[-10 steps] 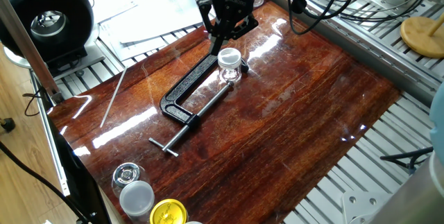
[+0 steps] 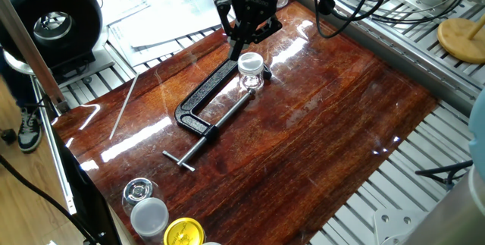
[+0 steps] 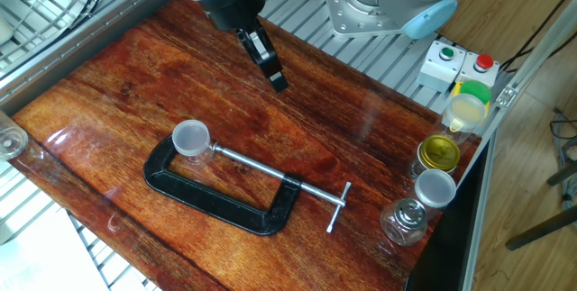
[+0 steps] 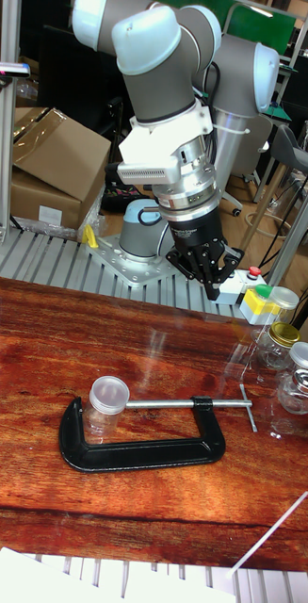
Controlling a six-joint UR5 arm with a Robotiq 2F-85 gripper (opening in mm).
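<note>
A small clear jar with a whitish lid (image 2: 251,64) stands at the open end of a black C-clamp (image 2: 198,102), between the frame's end and the tip of the steel screw. The clamp lies flat on the glossy brown tabletop. In the second exterior view the jar's lid (image 3: 191,137) covers part of the clamp (image 3: 216,208). My gripper (image 3: 279,82) points down over the table, apart from both jar and clamp. Its fingertips meet in the third exterior view, where the gripper (image 4: 212,295) looks shut with nothing visible between them.
Several jars crowd one table corner, among them one with a gold lid (image 3: 440,152) and one with a silver lid (image 3: 410,213). Another clear jar (image 3: 11,140) stands near the opposite edge. A thin white stick (image 4: 267,532) lies on the table. Much of the tabletop (image 2: 326,124) is bare.
A person's leg and shoe have come into view at the left edge of the first exterior view. Arm, gripper, jar and clamp have stayed put.
</note>
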